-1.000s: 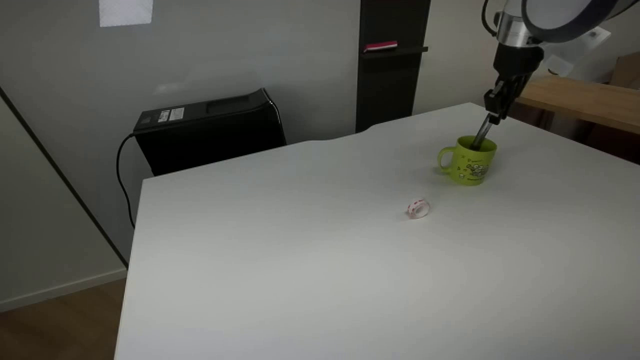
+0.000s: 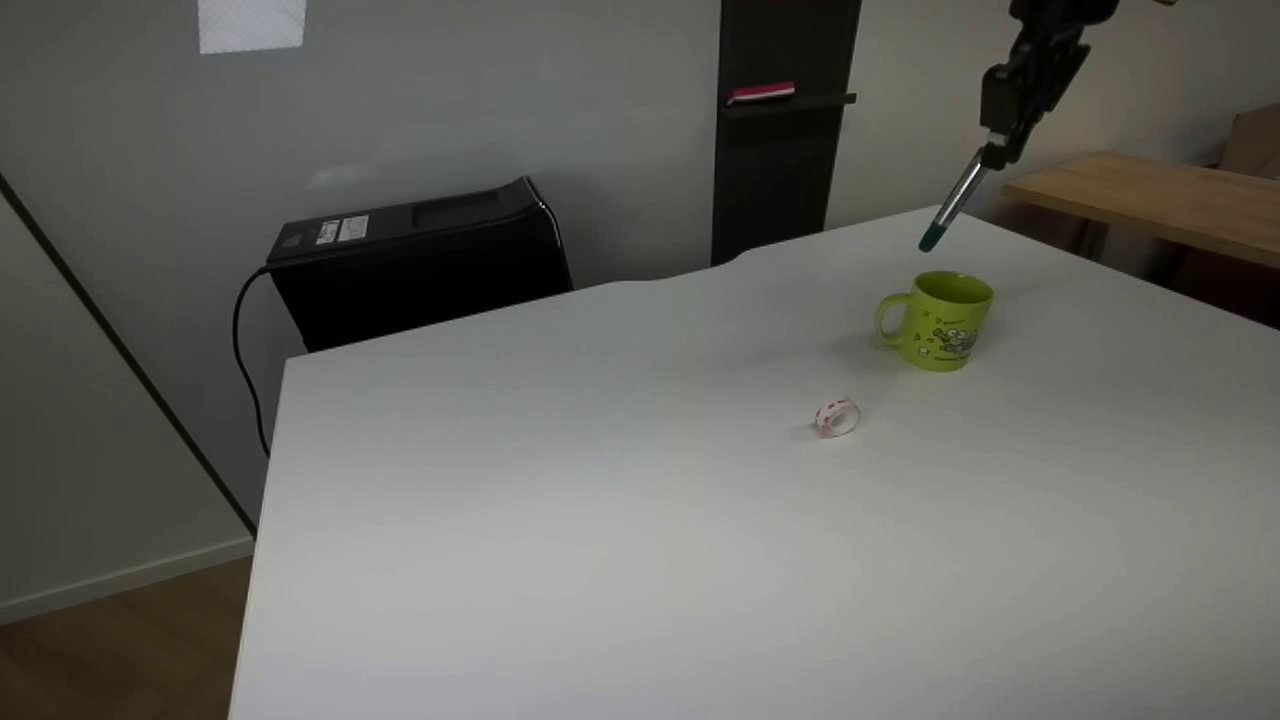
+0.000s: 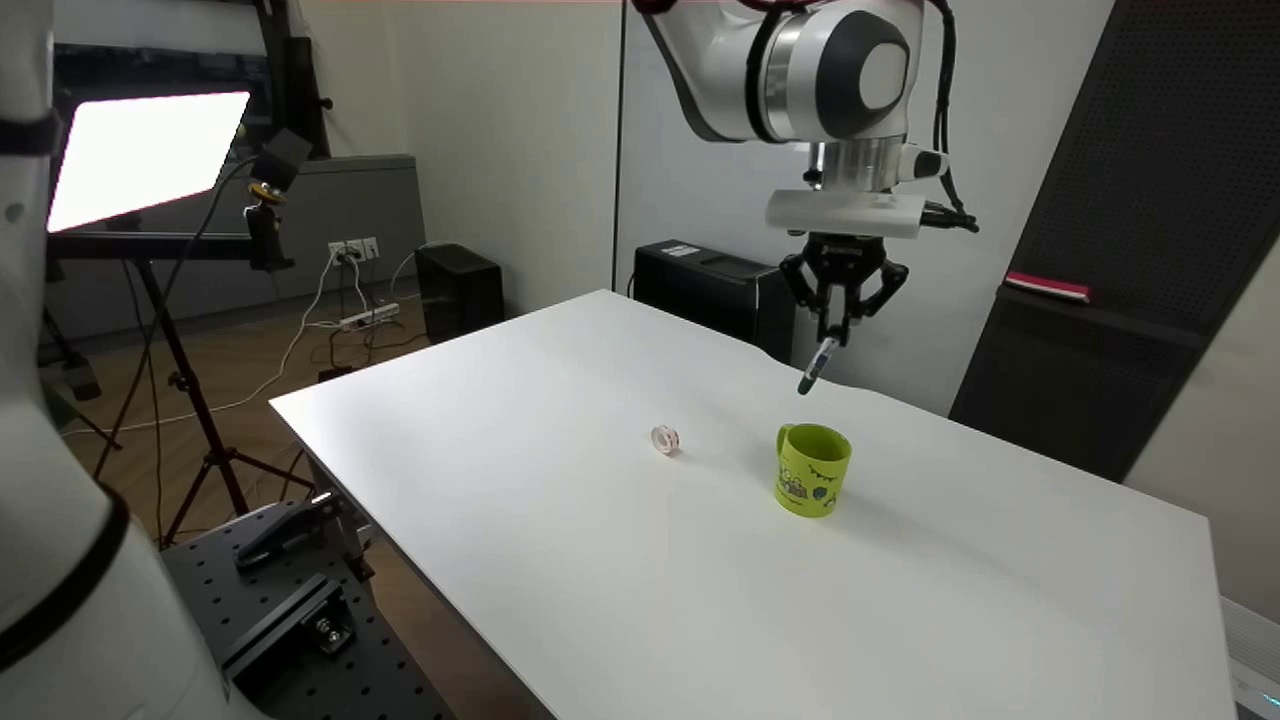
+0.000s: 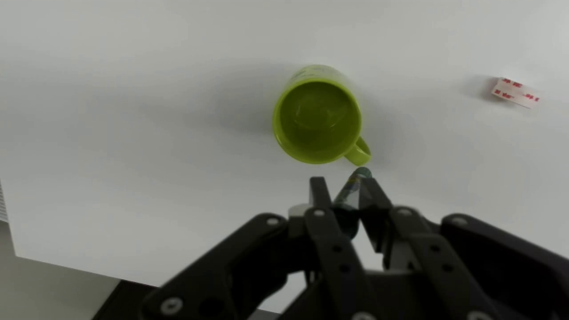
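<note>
A yellow-green mug (image 2: 945,326) stands upright on the white table, its handle towards the left in exterior view 1. My gripper (image 3: 836,336) is raised above and behind it, shut on a slim marker (image 3: 818,365) with a dark green end. The marker (image 2: 954,205) hangs tilted, its green end lowest, clear of the mug's rim. Seen from the wrist, the mug (image 4: 320,120) is empty inside, and the marker's green end (image 4: 362,173) shows just below the handle, between the fingers of my gripper.
A small roll of white tape with red print (image 2: 837,418) sits on the table near the mug. Most of the white table (image 2: 540,504) is bare. A black box-shaped device (image 2: 420,258) stands beyond the far edge.
The arm has risen. The marker, which reached down into the mug, is now lifted out above it, still held. Mug and tape roll have stayed in place.
</note>
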